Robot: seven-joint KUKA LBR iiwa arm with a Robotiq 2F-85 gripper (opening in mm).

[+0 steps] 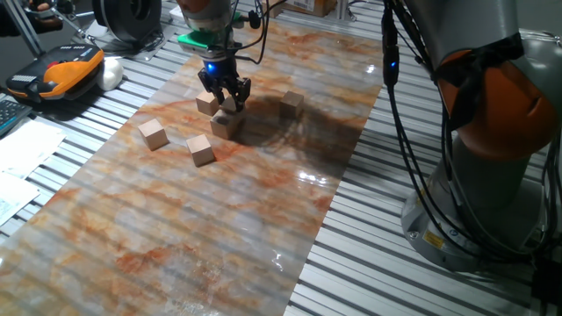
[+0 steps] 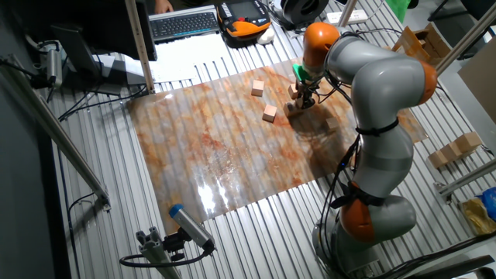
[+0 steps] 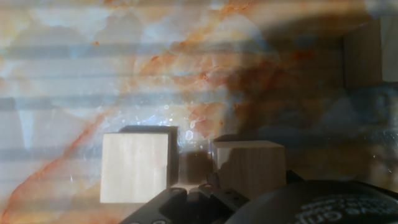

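Observation:
My gripper [image 1: 230, 98] points down among several wooden cubes at the far part of the marbled board. One cube [image 1: 226, 125] sits just in front of the fingers, another cube [image 1: 207, 103] just left of them, and part of a further cube shows behind them. Two more, a left cube [image 1: 153, 134] and a front cube [image 1: 200, 150], lie apart; a shaded cube [image 1: 291, 105] stands to the right. In the wrist view, the dark fingertips lie close together between a pale cube [image 3: 135, 168] and a shadowed cube [image 3: 252, 167]. Whether anything is between them is unclear.
The marbled board [image 2: 221, 159] is clear over its near and left parts. An orange-and-black teach pendant [image 1: 60, 75] lies beyond its left edge. The arm's base [image 1: 448, 224] stands to the right, and a few blocks [image 2: 456, 150] rest off the board.

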